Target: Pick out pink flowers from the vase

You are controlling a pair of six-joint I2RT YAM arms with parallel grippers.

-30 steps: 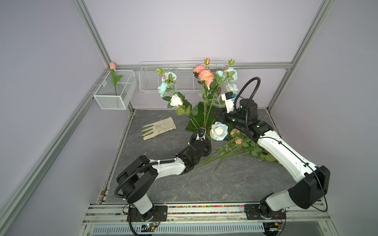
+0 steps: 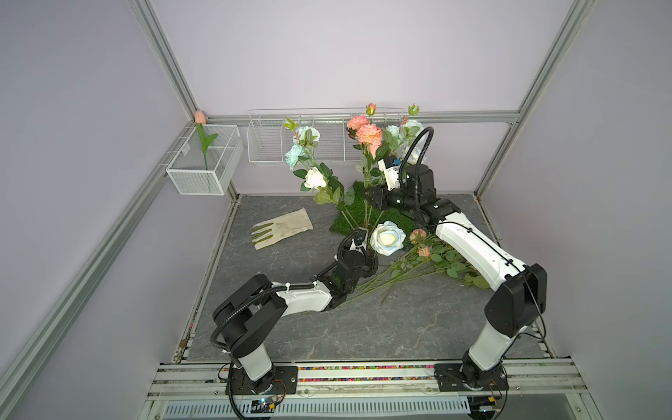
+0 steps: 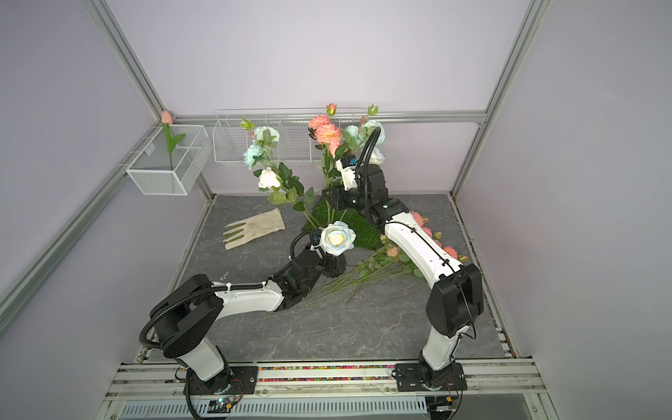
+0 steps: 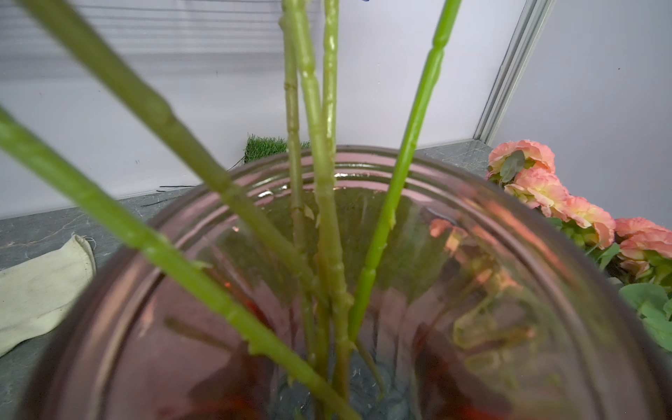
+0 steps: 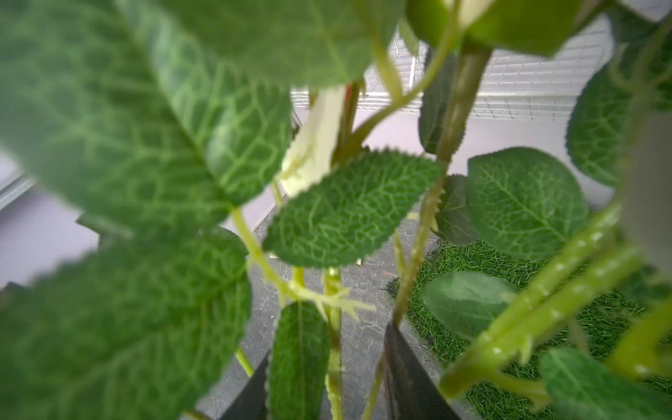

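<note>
A glass vase (image 4: pixel 546 315) holds stems of pink flowers (image 2: pixel 369 134), white and pale blue ones. My left gripper (image 2: pixel 365 253) is shut on the vase at the lower middle of the top views, its fingers mostly hidden. My right gripper (image 2: pixel 378 198) is part open among the stems below the pink blooms. In the right wrist view its two dark fingertips (image 5: pixel 409 378) straddle a leaf and stems, with leaves crowding around; whether any stem is gripped does not show.
More pink roses (image 3: pixel 420 220) lie on the table at right beside green turf (image 3: pixel 364 227). A glove (image 2: pixel 282 227) lies at left. Wire baskets (image 2: pixel 203 178) hang at the back and left, the left one holding a tulip. The front table is clear.
My right arm has moved left and upward into the bouquet over the last second. The flowers have shifted slightly; my left arm is nearly still.
</note>
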